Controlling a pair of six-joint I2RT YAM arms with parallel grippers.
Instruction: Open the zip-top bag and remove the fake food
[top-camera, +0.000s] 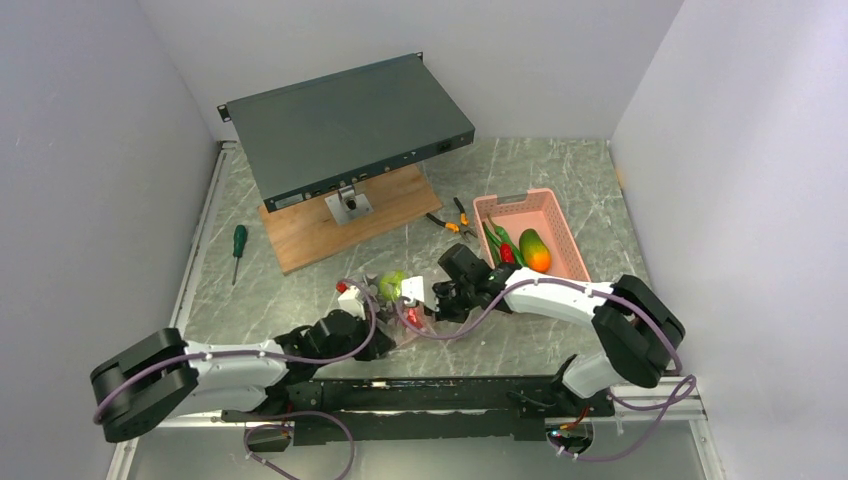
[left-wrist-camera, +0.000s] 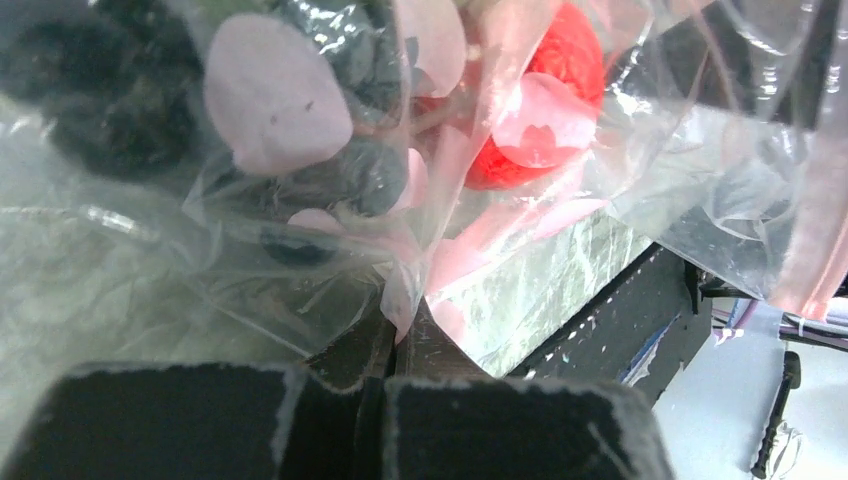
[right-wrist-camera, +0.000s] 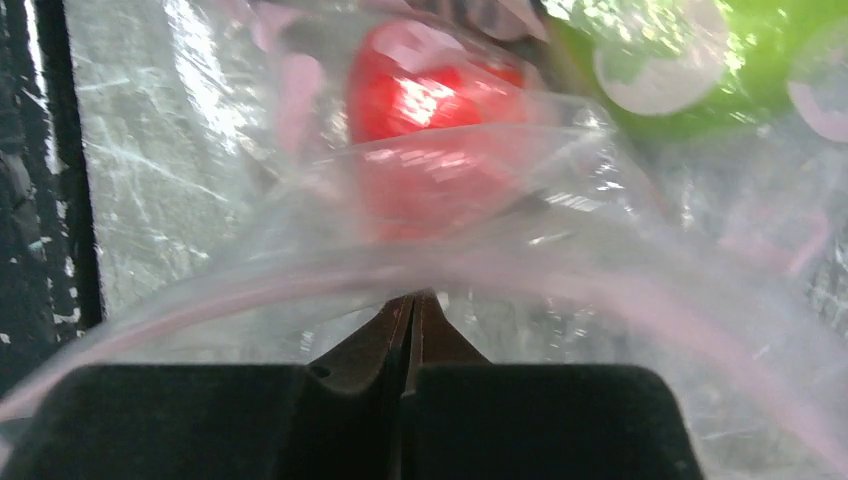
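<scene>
The clear zip bag with pink dots lies at the table's front middle, holding a red food, a green food and dark items. My left gripper is shut at its left side, with bag film at its tips; whether film is between them is unclear. My right gripper is shut, nothing visible between its fingers, under a raised band of film with a pink seal at the bag's right side.
A pink basket of fake produce stands back right. Pliers, a screwdriver and a wooden board under a large dark metal unit lie behind and left.
</scene>
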